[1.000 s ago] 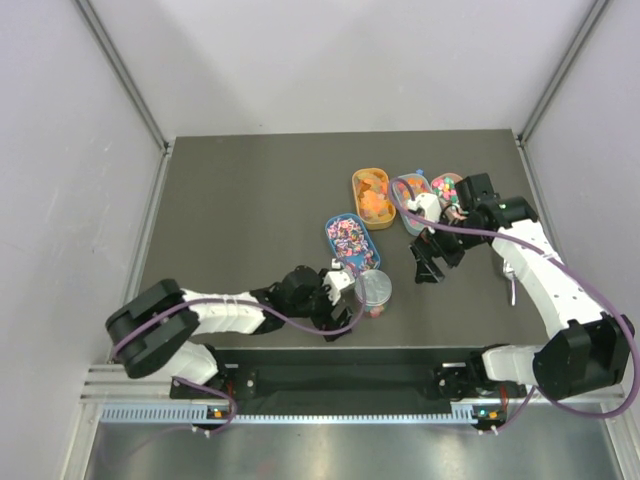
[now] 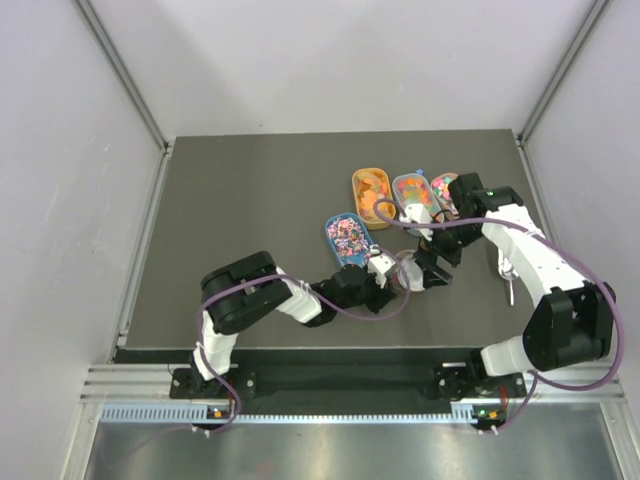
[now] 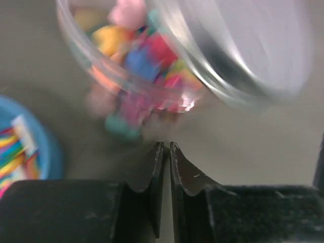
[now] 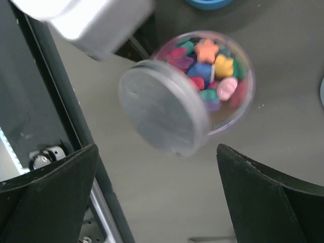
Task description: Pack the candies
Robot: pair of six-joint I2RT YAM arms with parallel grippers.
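Note:
A clear round jar (image 4: 230, 109) of colourful candies has a silvery lid (image 4: 159, 109); jar and lid look tilted, and I cannot tell whether the lid is seated. My left gripper is beside the jar, its fingertips nearly together with nothing visible between them. In the right wrist view its dark tip reaches close to the jar; contact is unclear. My right gripper stands open, its fingers (image 4: 55, 187) wide apart, with the lid beyond the gap. In the top view the jar's lid (image 2: 410, 272) shows between both grippers, partly covered.
A blue tray (image 2: 348, 238) of candies lies behind the left gripper. Farther back are an orange tray (image 2: 370, 180) and two more candy containers, partly behind the right arm. A white utensil (image 2: 508, 270) lies at the right. The table's left side is clear.
My left gripper has moved right and slightly back. The jar has shifted the same way, toward the right gripper, and its lid looks more tilted. The right arm has moved slightly left.

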